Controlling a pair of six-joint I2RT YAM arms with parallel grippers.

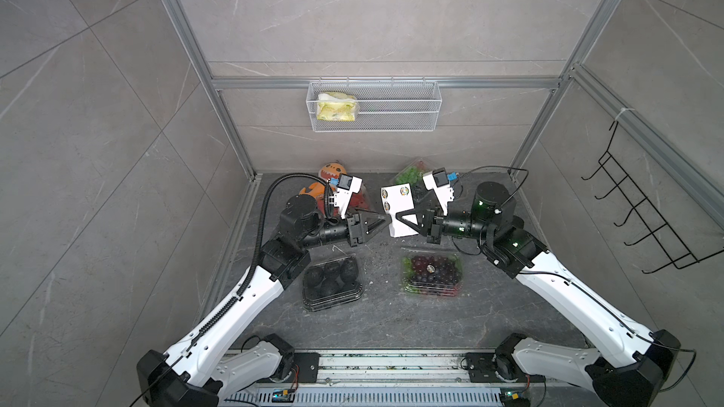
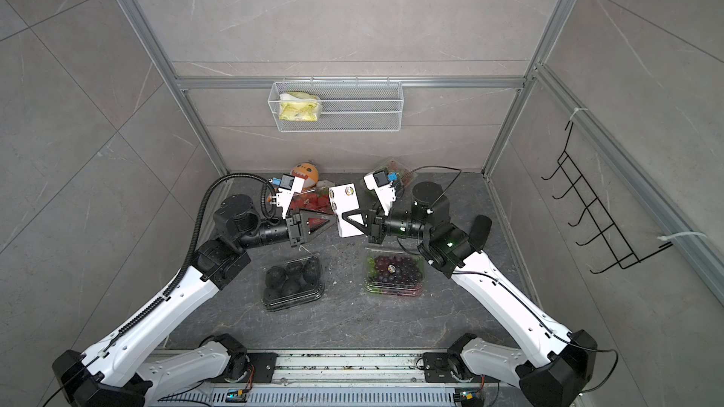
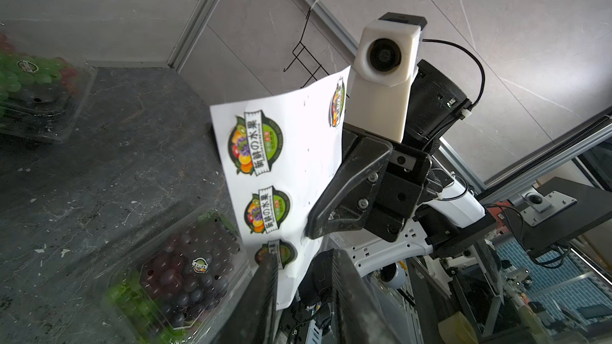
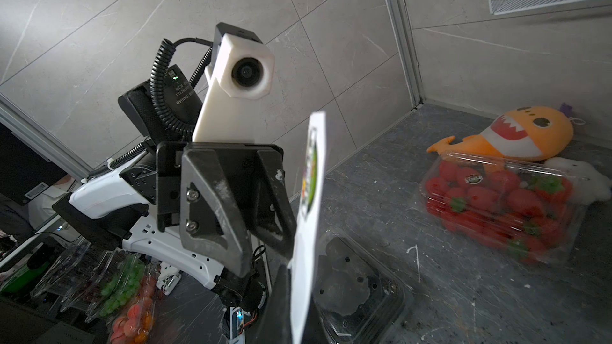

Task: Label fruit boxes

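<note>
A white sheet of round fruit labels [image 1: 400, 227] hangs upright between the two arms, with my right gripper [image 2: 345, 217] shut on its edge. In the left wrist view, several labels show on the sheet [image 3: 290, 146]. My left gripper faces the sheet with its fingers apart; whether a fingertip touches the paper cannot be made out. The clear box of dark round fruit [image 1: 332, 282] lies below the left arm. A grape box [image 1: 432, 271] with a label on its lid lies below the right gripper. Behind, the strawberry box [image 4: 503, 204] carries a label too.
A labelled box of green grapes sits at the back right. An orange plush toy [image 4: 526, 133] lies behind the strawberries. The wire basket [image 1: 399, 105] hangs on the back wall, and a black hook rack [image 1: 641, 207] on the right wall. The front middle counter is clear.
</note>
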